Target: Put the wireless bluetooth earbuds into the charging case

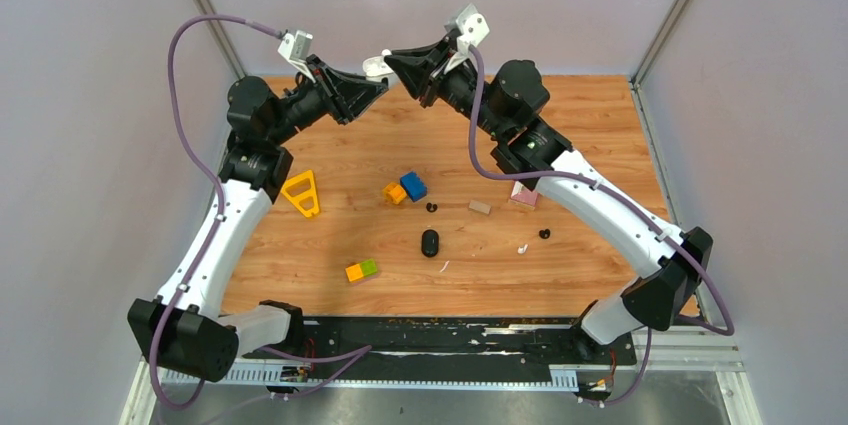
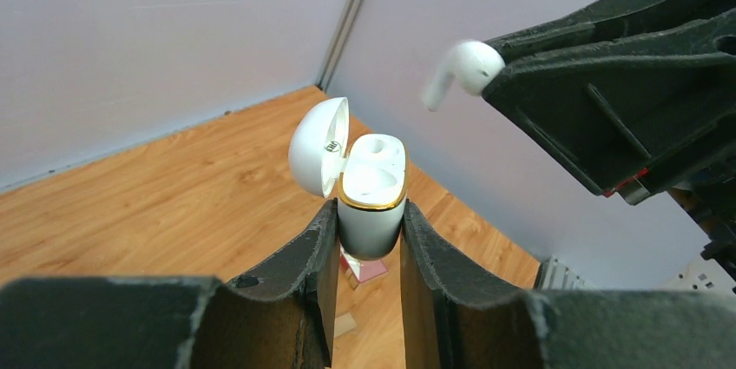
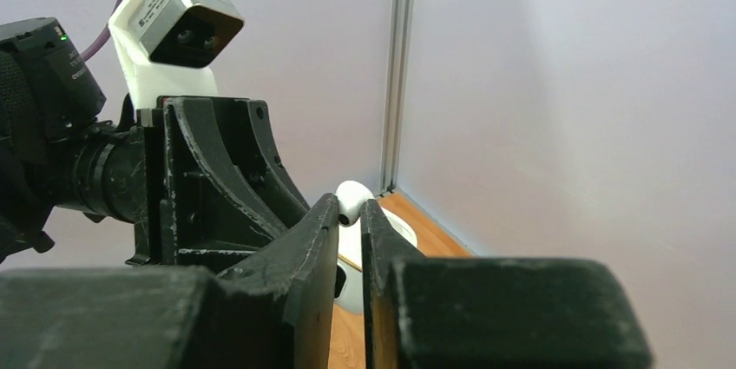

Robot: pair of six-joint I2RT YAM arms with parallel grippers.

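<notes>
The open white charging case [image 2: 371, 213] with a gold rim is clasped by my left gripper, lid flipped up to the left, its two wells facing up. My right gripper is shut on a white earbud [image 2: 476, 65], which hangs stem-out just above and right of the case in the left wrist view. In the right wrist view the earbud's rounded end shows at the fingertips, the case partly hidden behind it. In the top view another white earbud [image 1: 522, 248] lies on the table's right part.
Below on the table lie blue [image 1: 413, 185] and orange [image 1: 395, 192] blocks, a yellow triangle [image 1: 313, 195], a black oval case [image 1: 430, 243], dark earbuds, a wooden block [image 1: 479, 207] and a pink item [image 1: 524, 195]. Both arms meet high over the table's back middle.
</notes>
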